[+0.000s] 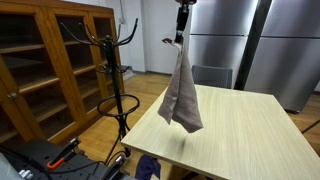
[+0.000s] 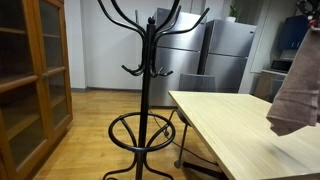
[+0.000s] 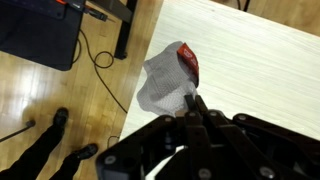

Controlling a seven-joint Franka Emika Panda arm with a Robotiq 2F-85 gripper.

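A grey-brown cloth (image 1: 182,98) hangs from my gripper (image 1: 182,36) in exterior view 1, above the table's left part. My fingers are shut on its upper end. In exterior view 2 only part of the cloth (image 2: 297,98) shows, at the right edge. Seen from above in the wrist view, the cloth (image 3: 162,88) trails below the gripper, with a red patch beside it. Left of the table stands a black coat rack (image 1: 113,78), its curved hooks apart from the cloth; the rack (image 2: 146,85) is upright in exterior view 2.
The pale wooden table (image 1: 245,130) has a bare top. A dark chair (image 1: 212,76) stands at its far side. Glass-door cabinets (image 1: 35,70) line the left, and steel fridges (image 1: 285,55) stand at the back.
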